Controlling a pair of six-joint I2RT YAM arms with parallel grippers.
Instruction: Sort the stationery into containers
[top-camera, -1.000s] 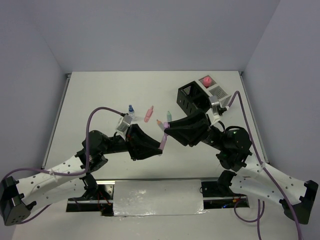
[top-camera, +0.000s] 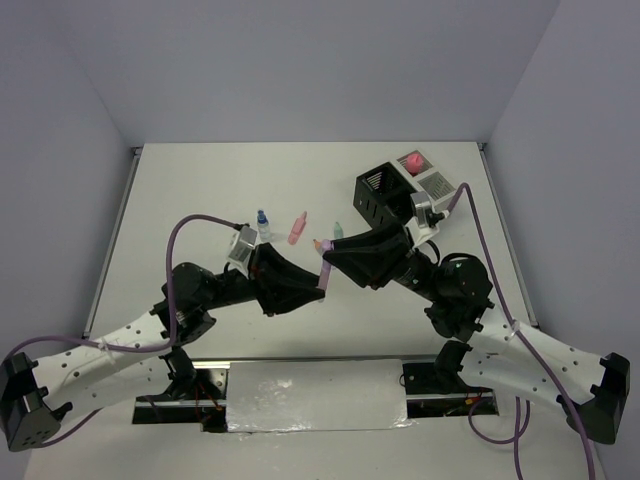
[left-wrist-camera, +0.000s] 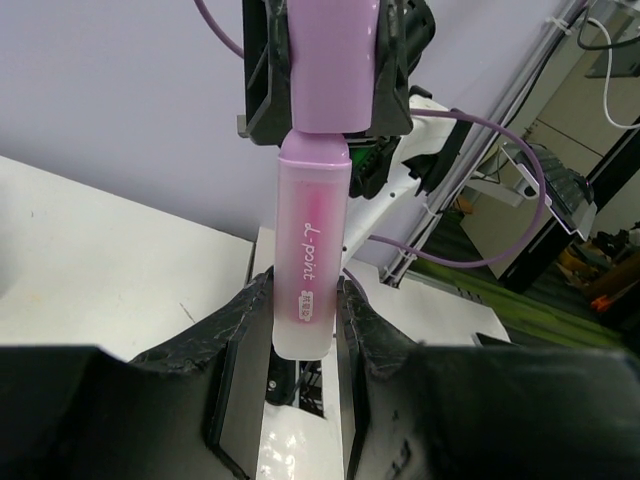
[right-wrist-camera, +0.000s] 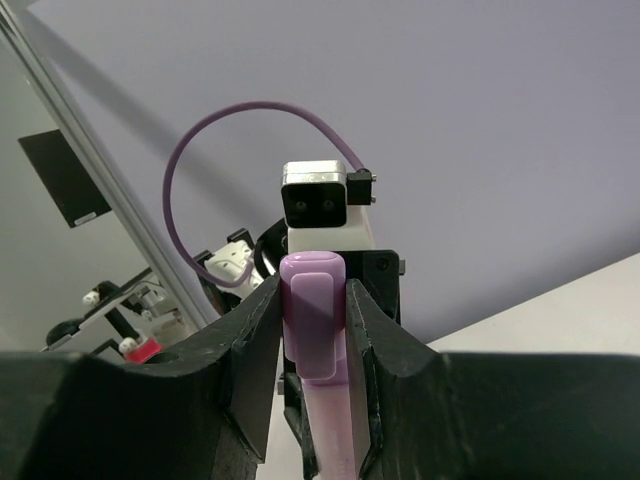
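Note:
A marker with a lilac cap and a clear pink body (left-wrist-camera: 310, 240) stands nearly upright between my two grippers, in mid-air over the table. Around its clear lower end, my left gripper is shut. My right gripper is shut on the lilac cap (right-wrist-camera: 313, 300) at the upper end. Cap and body sit slightly apart in the left wrist view, with the pink neck showing between them. From above, the pink-lilac marker (top-camera: 325, 272) shows as a short strip, its ends partly covered by the fingers.
Behind the grippers lie a blue-capped marker (top-camera: 263, 225), a pink one (top-camera: 297, 228), a green one (top-camera: 338, 230) and an orange tip (top-camera: 318, 245). A black container (top-camera: 371, 205) and a grey one (top-camera: 440, 186) holding something pink (top-camera: 414, 163) stand back right. The back left is clear.
Both arms have shifted only slightly. The right gripper and the marker's capped end have moved a little to the left and farther back. Each gripper stays shut on the marker.

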